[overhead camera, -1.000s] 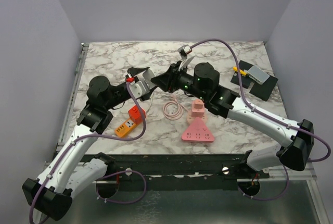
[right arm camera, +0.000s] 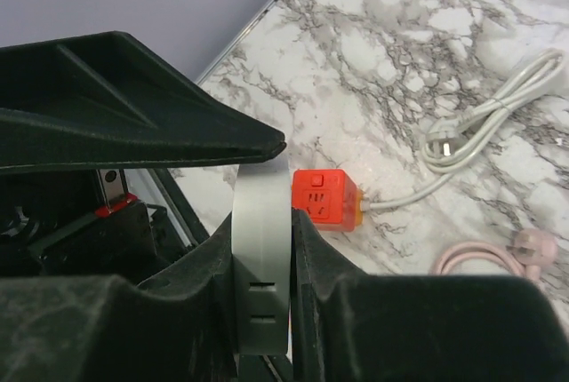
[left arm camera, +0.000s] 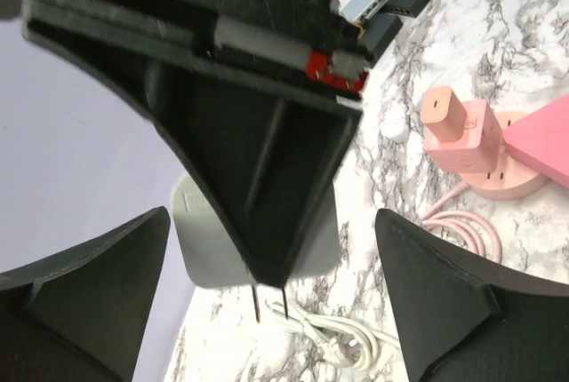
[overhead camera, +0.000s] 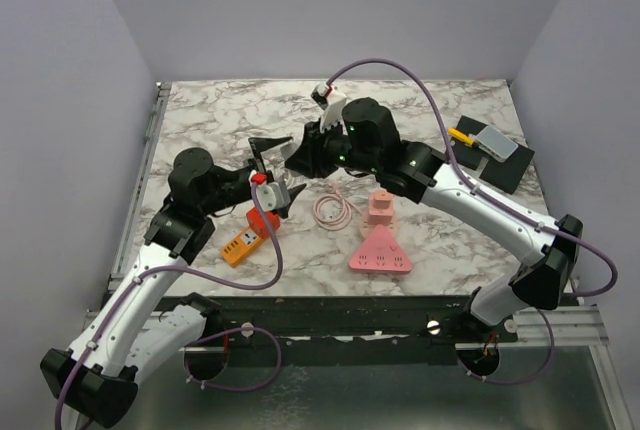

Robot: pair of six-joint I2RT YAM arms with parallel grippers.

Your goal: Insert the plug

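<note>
A white plug (left arm camera: 204, 240) with two thin prongs hangs above the table, with my right gripper shut on its body. In the left wrist view, one dark right finger crosses in front of the plug and the prongs point down. My left gripper is open, its two fingers apart on either side of the plug with space between. From above, both grippers meet near the plug (overhead camera: 289, 150), which is mostly covered. One black finger of the left arm reaches over the plug's upper end in the right wrist view.
A red outlet cube (right arm camera: 322, 198) and an orange strip (overhead camera: 241, 246) lie below the left arm. Pink sockets (overhead camera: 380, 210), a pink triangular outlet (overhead camera: 380, 252) and coiled pink cable (overhead camera: 332, 212) sit right of center. Black boxes (overhead camera: 490, 153) rest at the far right.
My right arm has moved left, its gripper carrying the plug along. The left gripper has shifted slightly right, and its fingers now stand clear of the plug. Objects on the table have not moved.
</note>
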